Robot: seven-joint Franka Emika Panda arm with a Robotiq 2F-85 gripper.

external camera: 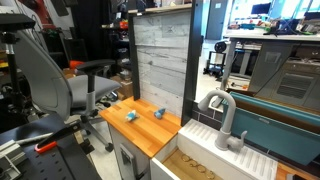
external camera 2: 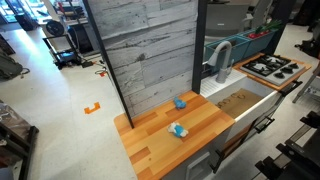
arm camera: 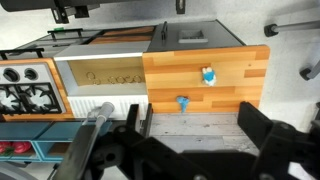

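Two small blue things lie apart on the wooden counter (external camera 2: 150, 143). One is a blue-and-white piece (external camera 2: 178, 129), nearer the counter's front edge; in the wrist view this piece (arm camera: 208, 75) rests right of centre. The other is a smaller blue piece (external camera 2: 180, 103), closer to the grey plank wall; from above, the blue piece (arm camera: 183, 101) has a forked outline. High over the counter, my gripper is open, its dark fingers wide apart with nothing between them. Neither blue piece is touched.
Beside the counter is a wood-bottomed recess (external camera 2: 238, 103) with small items in it. A grey tap (external camera: 228, 122) rises behind it. A stove (external camera 2: 270, 67) stands farther along. The plank wall (external camera: 163, 62) bounds the counter's back. Much of the countertop is bare.
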